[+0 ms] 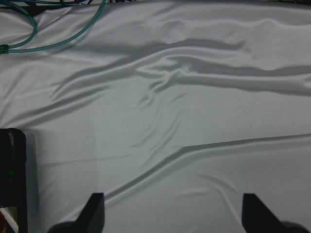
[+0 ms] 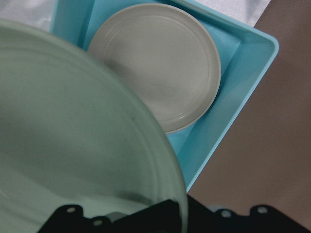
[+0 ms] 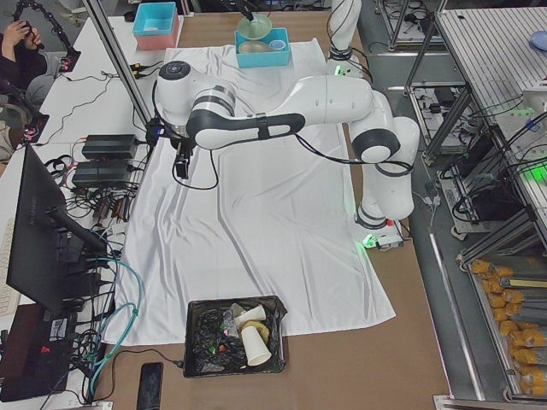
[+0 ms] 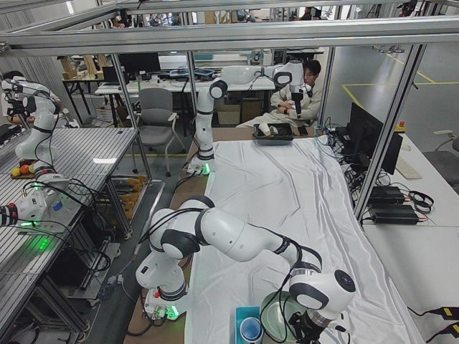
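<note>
My right gripper grips the rim of a pale green plate (image 2: pixel 68 136), lifted above the blue bin (image 2: pixel 252 73) at the far end of the cloth in the camera left view. A cream plate (image 2: pixel 153 63) lies in that bin, with a light blue cup (image 4: pixel 250 330) beside it in the camera right view. My left gripper is open over bare white cloth, nothing between its fingers.
A black tray (image 3: pixel 209 359) with cups and scraps sits at the cloth's near edge. A monitor (image 3: pixel 43 231), power boxes and cables line the left side. The middle of the cloth (image 3: pixel 256 239) is clear.
</note>
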